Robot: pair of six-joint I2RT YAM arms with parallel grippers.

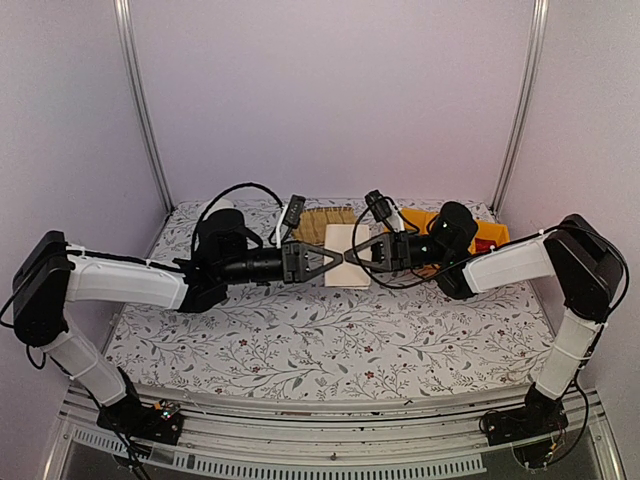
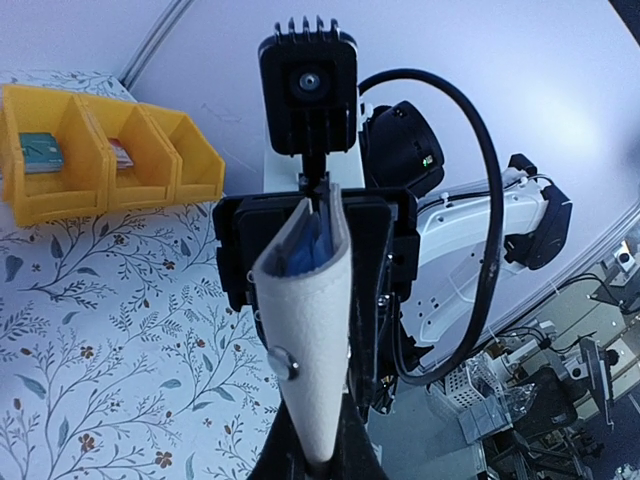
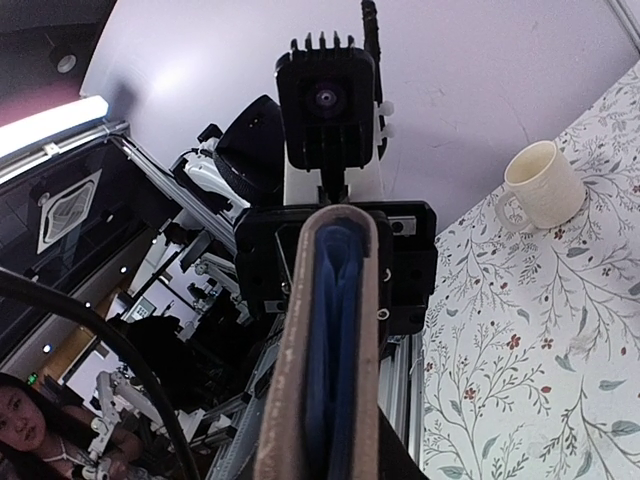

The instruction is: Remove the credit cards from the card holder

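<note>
A cream card holder [image 1: 347, 279] with a snap button hangs upright above the table between my two grippers. Its open edge shows a blue inner lining in the left wrist view, where the holder's pale cover [image 2: 315, 350] fills the middle. Seen from the right wrist, the holder's beige edge [image 3: 288, 400] frames the blue inside. My left gripper [image 1: 336, 258] is shut on the holder's left edge. At the opposite edge is my right gripper [image 1: 354, 257], its fingertips around or against the holder; whether they grip it is hidden. No card can be made out separately.
Yellow bins [image 2: 60, 205] stand at the back right, a green card [image 2: 41, 152] and a red item [image 2: 121, 153] inside. A brown slatted mat [image 1: 325, 217] lies behind the grippers. A cream mug stands at the left side. The front tabletop is clear.
</note>
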